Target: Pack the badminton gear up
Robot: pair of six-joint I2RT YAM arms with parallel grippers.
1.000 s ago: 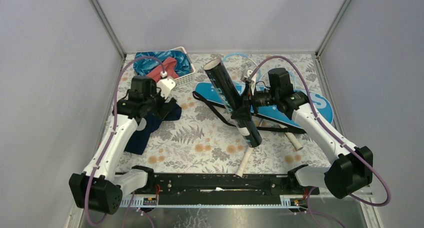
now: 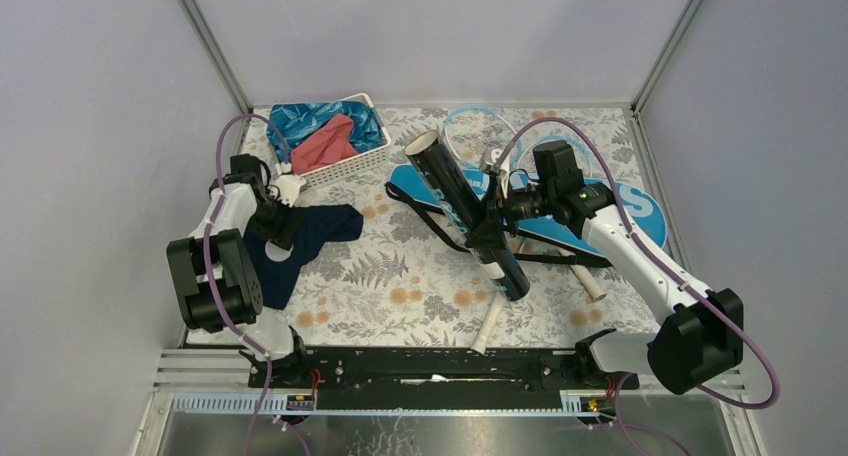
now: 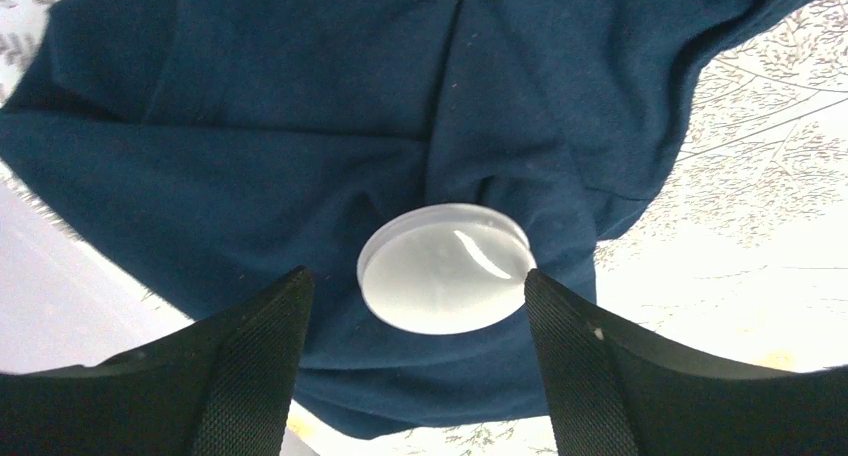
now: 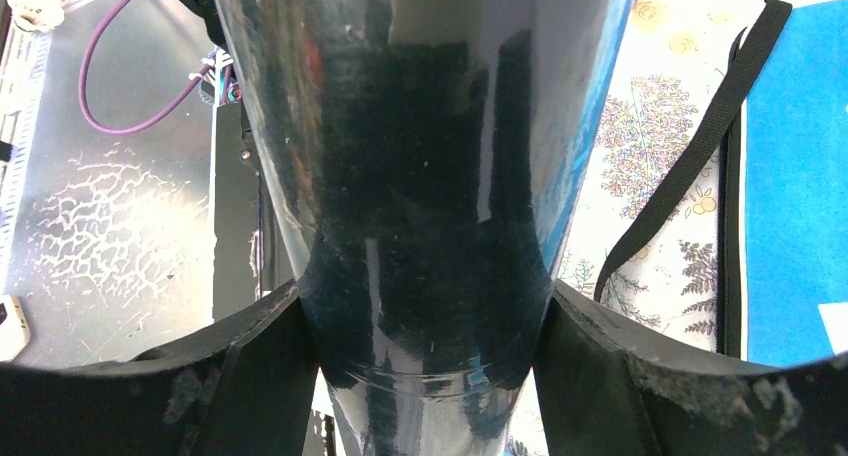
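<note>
My right gripper (image 2: 486, 226) is shut on a long dark shuttlecock tube (image 2: 440, 171), held tilted above the table; it fills the middle of the right wrist view (image 4: 410, 176). Over a navy cloth (image 2: 330, 226) at the left, my left gripper stands part open around a white round cap (image 3: 445, 281), which lies on the cloth; whether the fingers touch it I cannot tell. The blue racket bag (image 2: 628, 216) lies at the right with black straps (image 4: 700, 146). Rackets (image 2: 468, 116) with pale handles (image 2: 490, 321) lie partly under it.
A white basket (image 2: 368, 156) at the back left holds blue plastic (image 2: 310, 116) and a red cloth (image 2: 325, 146). The middle front of the patterned table (image 2: 380, 296) is clear. Walls enclose the table at the back and sides.
My left arm has drawn back to the left and its gripper has come down over the white cap on the navy cloth. The right gripper and tube have barely moved.
</note>
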